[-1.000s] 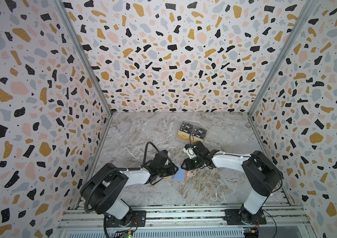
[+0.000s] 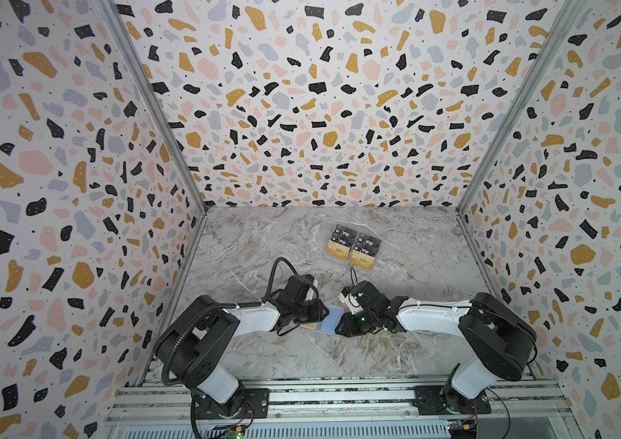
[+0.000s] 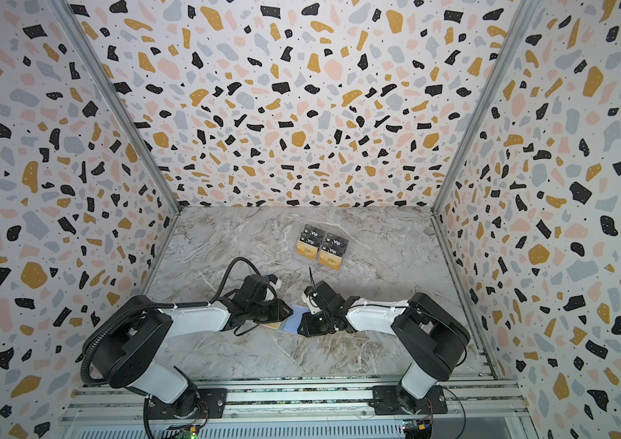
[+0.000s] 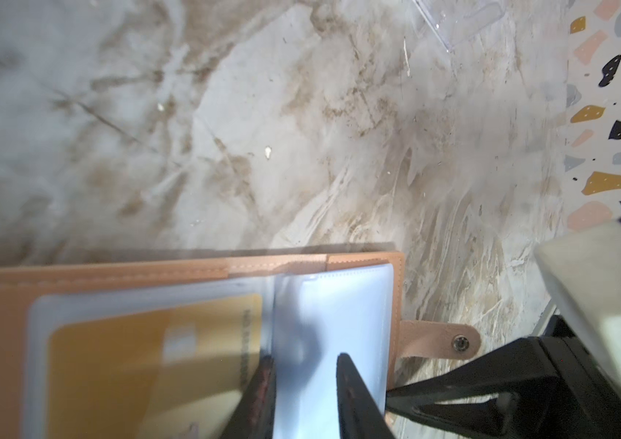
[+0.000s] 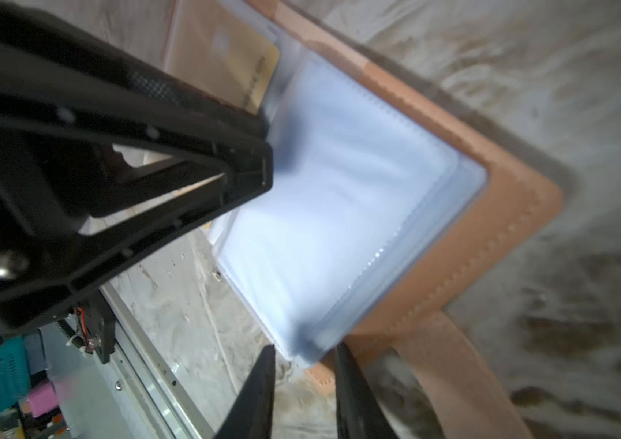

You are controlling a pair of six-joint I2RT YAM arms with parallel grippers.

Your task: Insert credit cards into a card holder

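Note:
The tan card holder (image 4: 288, 265) lies open on the table. Its left side shows a gold card (image 4: 142, 358) under a clear sleeve. Pale bluish, see-through sleeve pages (image 5: 347, 183) cover its right side. My left gripper is over the middle of the holder, fingers spread, at the inner edge of the pages. At the front right corner of the pages is my right gripper, fingers apart, with the sleeve corner appearing between or just beyond the tips; contact cannot be told. The holder's clasp strap (image 4: 438, 338) sticks out to the right.
Two clear trays (image 2: 339, 241) (image 2: 366, 248) of black and gold cards stand behind the grippers. The two grippers are very close together over the holder. Open marble table lies to both sides.
My right gripper has come forward toward the table's front edge, down to the holder's right end. The left gripper has shifted only slightly over the holder.

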